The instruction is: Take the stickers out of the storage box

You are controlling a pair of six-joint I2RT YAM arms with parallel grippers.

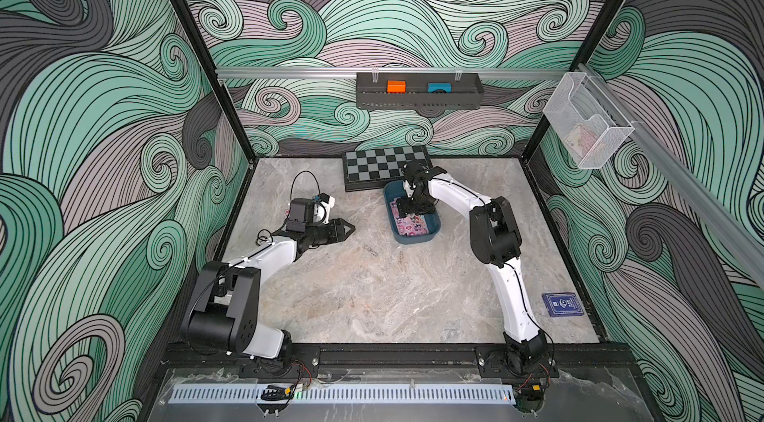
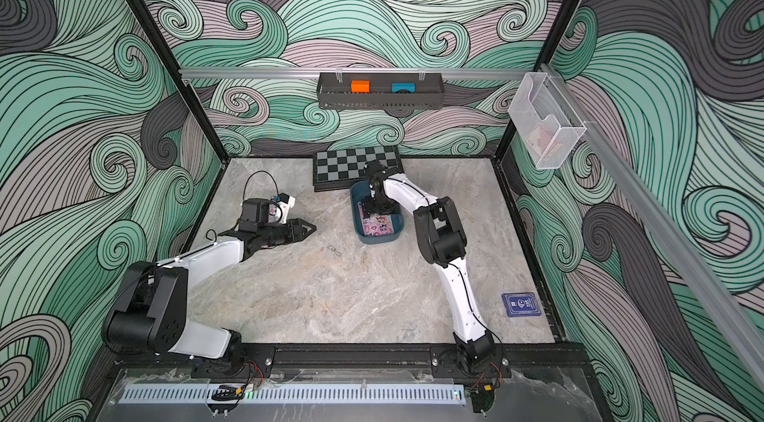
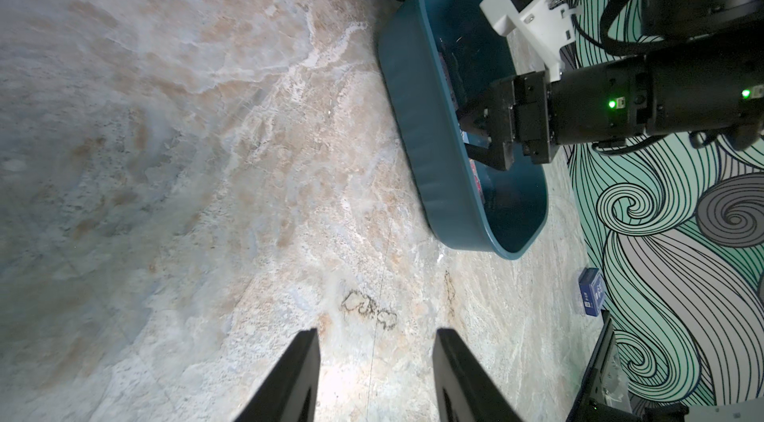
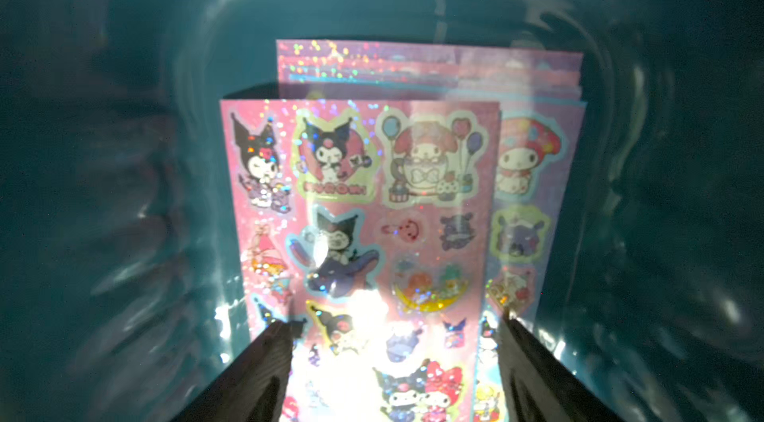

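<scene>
A blue storage box (image 1: 431, 231) sits near the back middle, holding a stack of pink and lilac sticker sheets (image 4: 358, 183) with cartoon characters. My right gripper is down inside the box over the sheets, its fingers apart on either side of the lower part of the top sheet; whether they touch it is unclear. My left gripper is open over bare table to the left of the box, nothing between its fingers.
A chessboard (image 1: 382, 159) lies behind the box. A blue card box (image 1: 562, 304) lies at the front right. A dark wall shelf and a clear bin hang above. The front middle is clear.
</scene>
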